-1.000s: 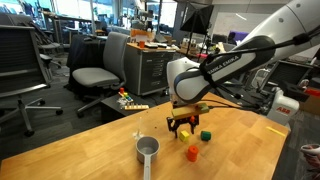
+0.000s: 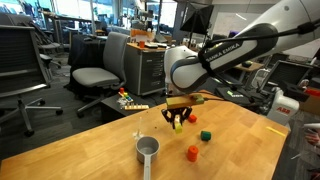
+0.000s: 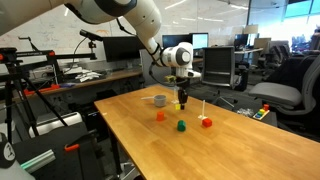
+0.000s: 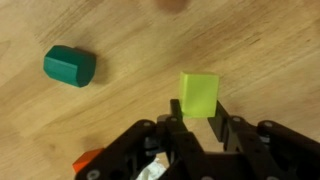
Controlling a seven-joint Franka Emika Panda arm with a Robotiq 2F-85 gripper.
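Note:
A yellow block (image 4: 200, 92) sits between the fingertips of my gripper, which is shut on it. In the first exterior view the gripper (image 2: 178, 119) holds this block (image 2: 178, 125) above the wooden table. A grey pot (image 2: 147, 145) with a long handle stands to the left of it in that view. On the table near the gripper are a red block (image 2: 192, 153) and a green block (image 2: 206, 135). The wrist view shows the green block (image 4: 69, 66) at upper left, with bare wood under the held block.
A second red block (image 3: 207, 123) lies by a thin white upright piece (image 3: 203, 108) in the second exterior view. Part of an orange-red block (image 4: 86, 158) shows at the wrist view's bottom edge. Much of the wooden table (image 3: 220, 150) is clear.
The gripper has risen off the table with the yellow block and shifted slightly left in the first exterior view. The pot and the other blocks there have stayed in place.

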